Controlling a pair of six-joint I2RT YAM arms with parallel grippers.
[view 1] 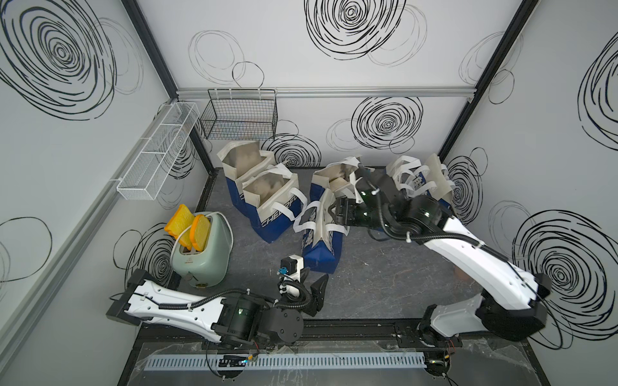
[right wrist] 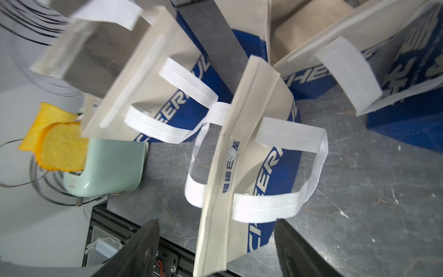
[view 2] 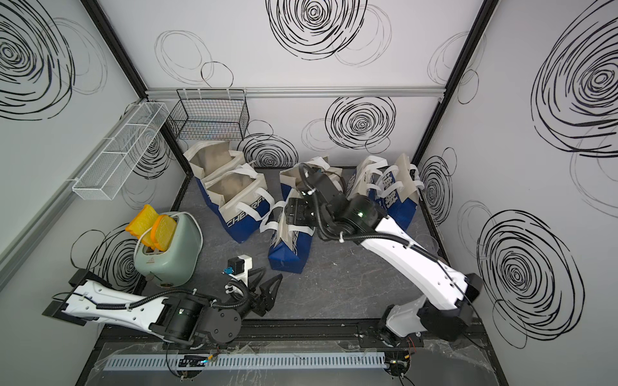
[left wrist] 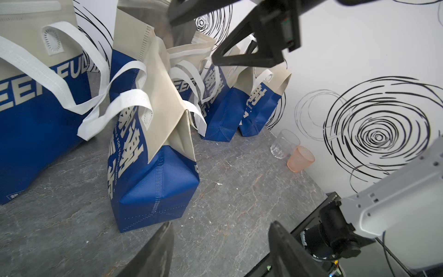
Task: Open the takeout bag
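A blue and beige takeout bag [view 1: 322,256] stands in the middle of the table, its top folded nearly flat with white handles out to both sides. Seen in the right wrist view, the beige top edge [right wrist: 233,138] of that bag is pressed together, so its inside is hidden. Above this top is my right gripper, open, its blurred fingers apart on either side of the near end of the edge. My left gripper is part open, in front of the bag [left wrist: 154,184] and clear of it; bare table shows between its fingers.
Two bags with open tops [view 1: 273,199] stand at left, another [view 1: 338,170] behind, and more [view 1: 412,173] at back right. A green appliance with yellow pieces [view 1: 206,257] is at left. Cups [left wrist: 300,159] stand at the right edge. Front-right table is free.
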